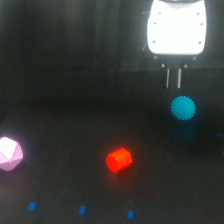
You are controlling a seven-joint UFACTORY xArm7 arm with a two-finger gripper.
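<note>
My gripper (174,87), under its white hand (177,27) at the upper right, points downward with two thin fingers apart. Dark background shows through the gap, so it is open and empty. Below the fingertips and slightly to the right is a round blue piece with a toothed outline (183,108), clear of both fingers. A red faceted block (119,160) lies on the dark surface left of and nearer than the blue piece. At the left edge sits a pink faceted ball (10,153), partly cut off by the frame.
Small blue squares (82,210) are spaced in a row along the near part of the dark surface (70,180). A faint blue mark (220,135) shows at the right edge. Between the pink ball and the red block the surface is bare.
</note>
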